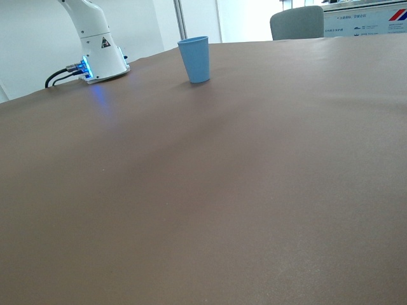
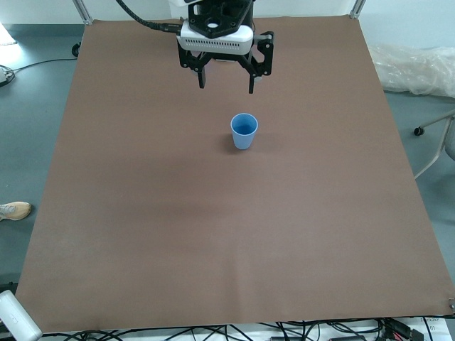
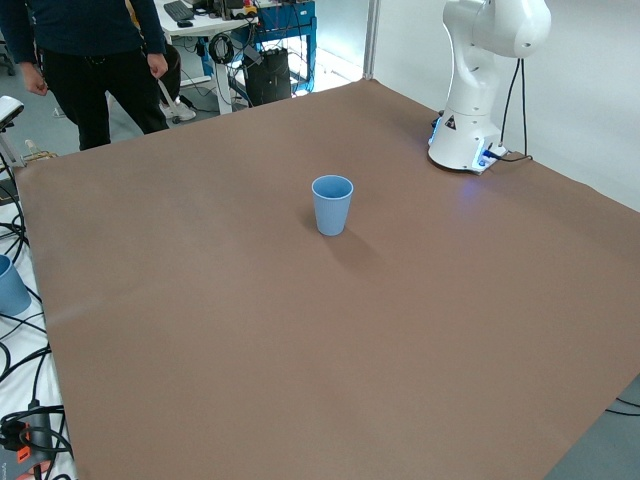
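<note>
A light blue cup (image 2: 244, 131) stands upright on the brown table (image 2: 234, 227), near its middle in the left view; it also shows as the cup (image 1: 194, 60) in the top view and the cup (image 3: 331, 208) in the right view. The black-and-white gripper (image 2: 226, 81) hangs at the top of the left view, above and behind the cup as seen there, apart from it. Its two fingers stand open with nothing between them. The gripper is out of sight in the other two views.
The table is otherwise bare. The white robot base (image 3: 464, 130) stands at its back edge. Cables and a second blue cup (image 3: 12, 288) lie off the left edge in the right view. A person (image 3: 85, 60) stands beside the table.
</note>
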